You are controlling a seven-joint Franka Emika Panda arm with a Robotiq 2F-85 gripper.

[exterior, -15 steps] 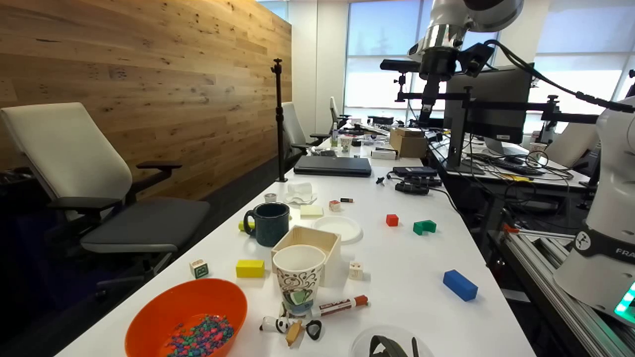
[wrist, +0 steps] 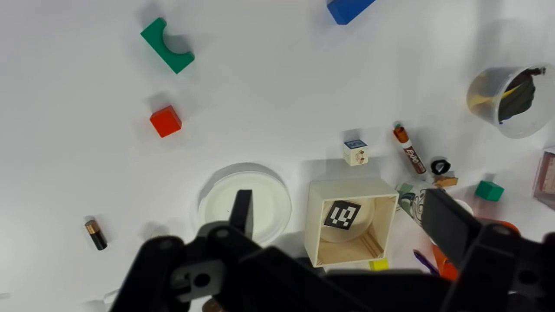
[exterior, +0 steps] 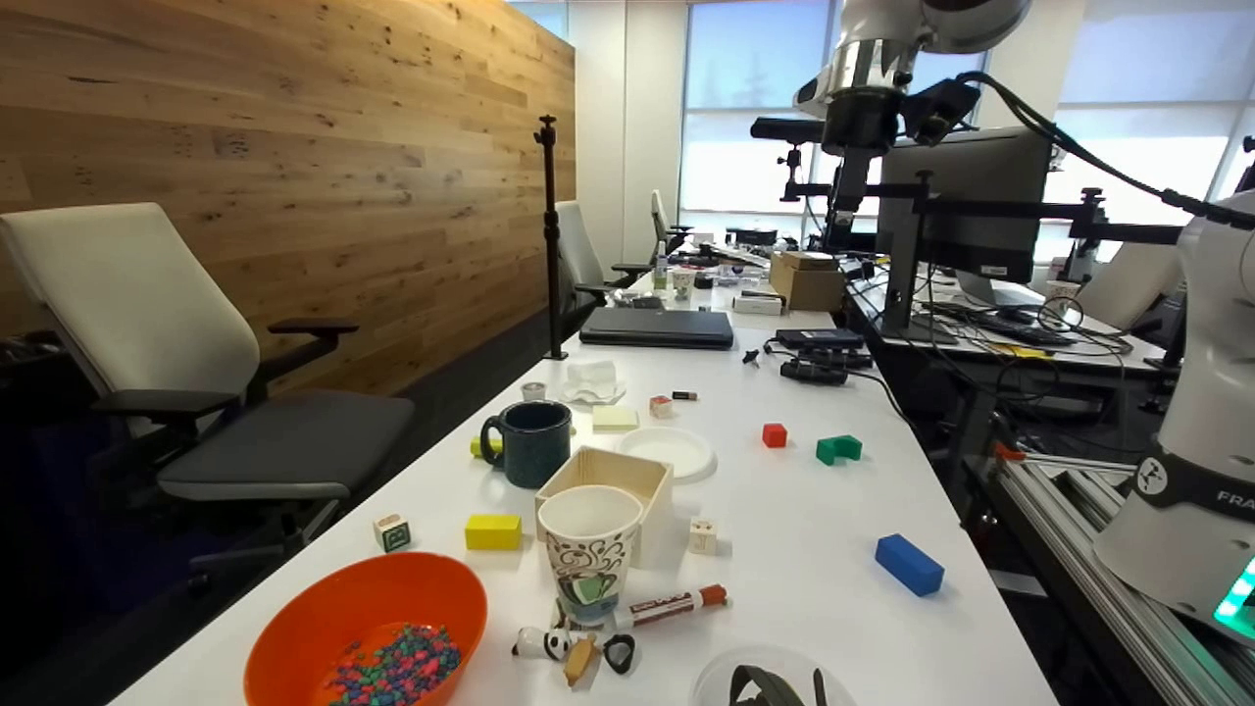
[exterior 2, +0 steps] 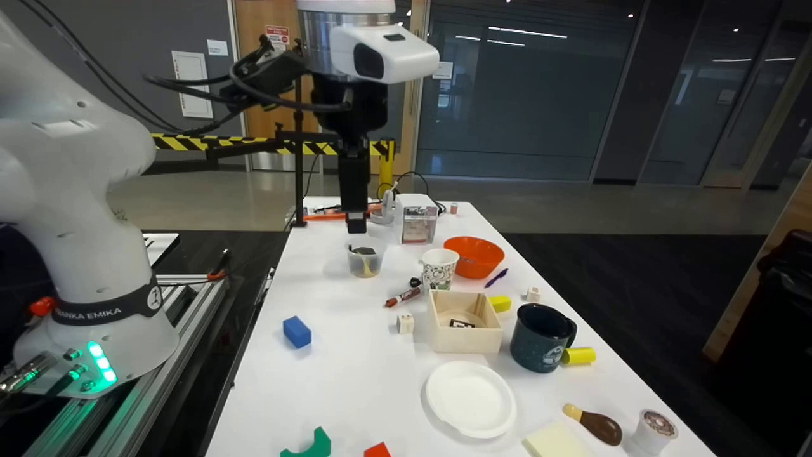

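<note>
High above the white table, my gripper (exterior: 838, 230) points straight down, clear of every object. In the wrist view its two fingers (wrist: 242, 210) stand wide apart, and the gripper is open with nothing held. Beneath it, seen between the fingers, lies a pale wooden box (wrist: 315, 223) with a black-and-white marker inside. A white plate (wrist: 249, 200) sits beside the box. Farther off are a red cube (wrist: 166, 121), a green arch block (wrist: 167, 47), a blue block (exterior 2: 297, 332), a lettered cube (wrist: 355, 153) and a marker pen (wrist: 411, 151).
A patterned paper cup (exterior 2: 439, 268), an orange bowl (exterior 2: 473, 256) of small coloured pieces, and a dark mug (exterior 2: 536, 339) stand around the box. A clear tub (exterior 2: 365, 260) holds dark items. Bare tabletop (exterior 2: 342, 381) lies between the blue block and the plate.
My arm and gripper have shifted very slightly to the left in exterior view 1. The objects on the table are where they were.
</note>
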